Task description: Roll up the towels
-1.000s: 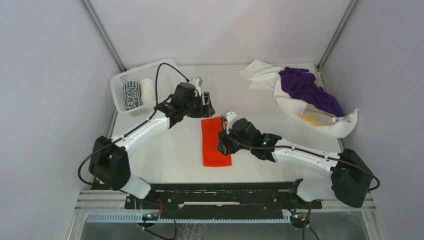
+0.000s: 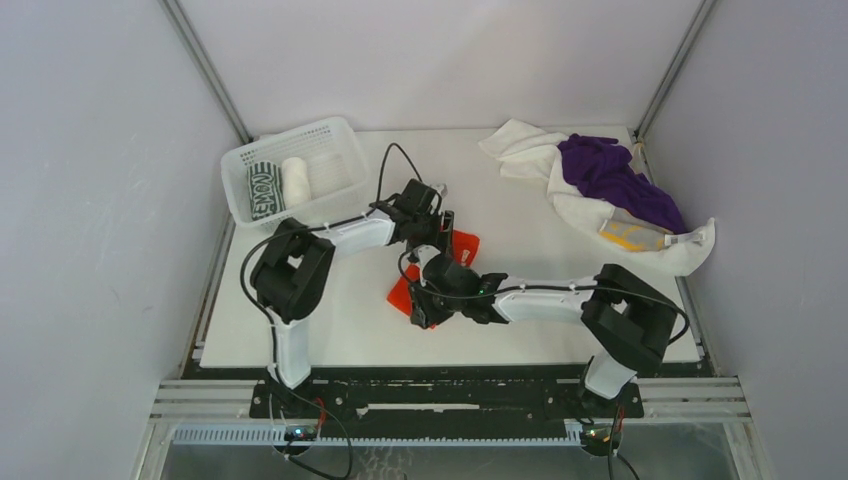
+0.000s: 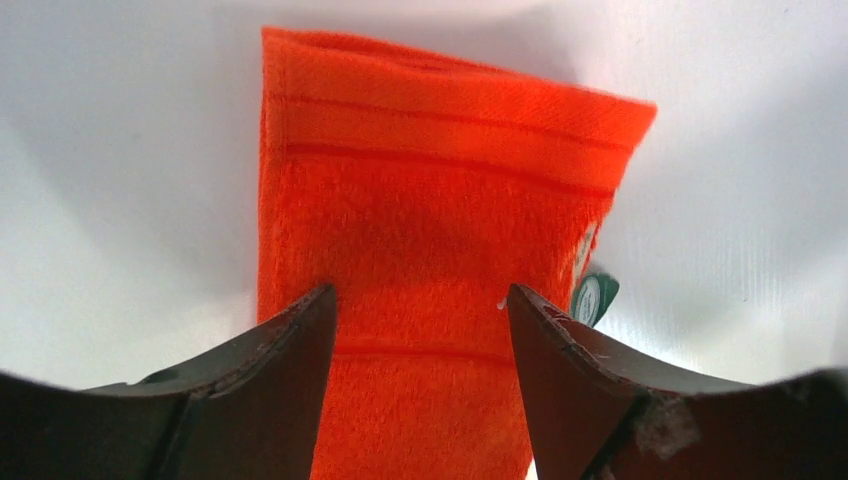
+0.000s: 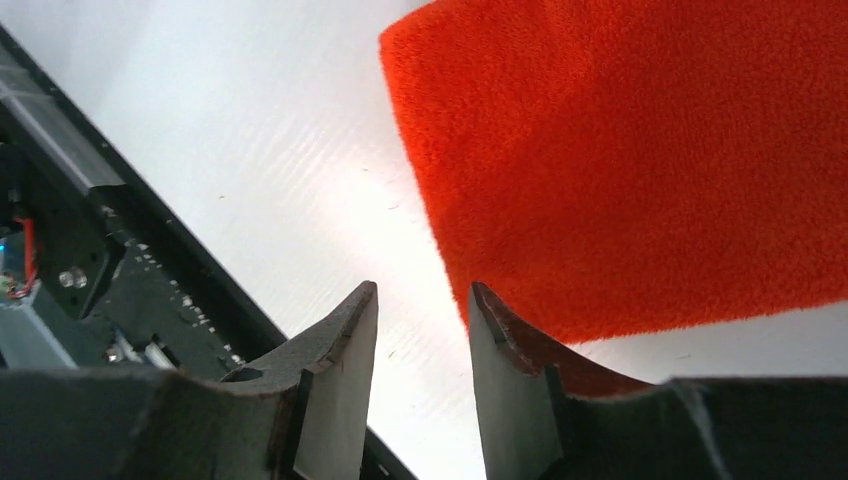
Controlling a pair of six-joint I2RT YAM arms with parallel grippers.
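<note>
A folded red towel [image 2: 466,247] lies slantwise on the table in the top view, its middle covered by both grippers. My left gripper is part open over the towel's far half; red cloth [image 3: 420,230] shows between and beyond its fingers. Whether those fingers touch the cloth I cannot tell. A small green tag [image 3: 596,297] pokes out at the towel's right edge. Above the near end, my right gripper is part open as well, with the towel's corner [image 4: 500,290] beside one finger and white table between the tips.
At the back left stands a white basket [image 2: 340,180] holding a striped roll [image 2: 264,190] and a white roll [image 2: 295,182]. Purple cloth [image 2: 610,175] and white cloth [image 2: 525,150] are heaped at the back right. Clear table surrounds the red towel.
The towel has turned from straight to slanted, its far end shifting right and its near end left. My left gripper moved right; my right gripper moved left and nearer the front.
</note>
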